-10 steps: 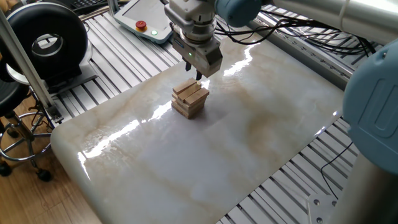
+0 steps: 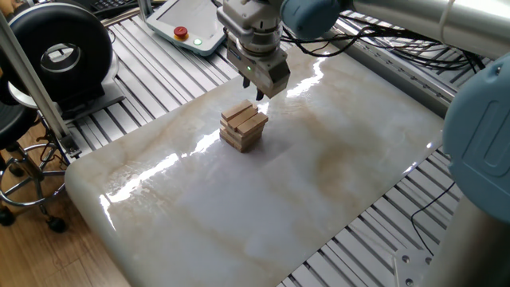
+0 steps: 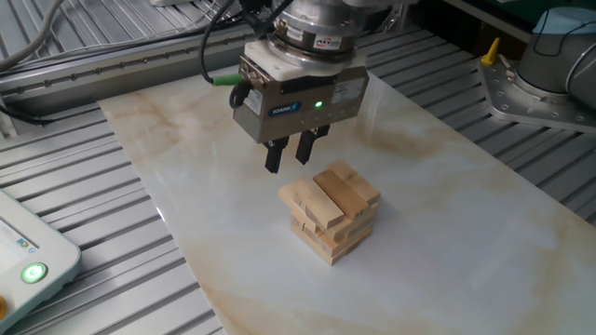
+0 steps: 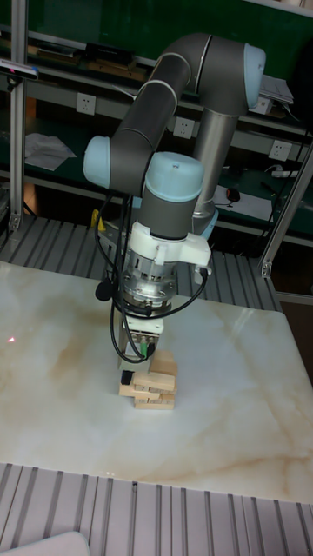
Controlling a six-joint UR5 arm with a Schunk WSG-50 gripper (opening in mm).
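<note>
A short stack of light wooden blocks (image 3: pixel 332 209) stands upright on the marbled board, its layers crossed and slightly uneven. Three blocks lie side by side on top, as the first exterior view also shows on the stack (image 2: pixel 243 127). My gripper (image 3: pixel 288 165) hangs above the board, behind and to the left of the stack in the second view, clear of it. Its two black fingers (image 3: pixel 304 149) point down and are apart, with nothing between them. In the third view the lower gripper partly overlaps the stack (image 4: pixel 153 389), and its fingertips are hard to make out there.
The glossy marbled board (image 2: pixel 319 175) is bare around the stack. A teach pendant (image 2: pixel 188 25) with a red stop button lies beyond its far-left edge. Slatted metal table (image 3: pixel 84 186) surrounds the board. Loose black cables (image 2: pixel 382 46) run beside the arm.
My gripper has shifted slightly to the right in the first exterior view. Its fingers remain apart, and the block stack has not moved.
</note>
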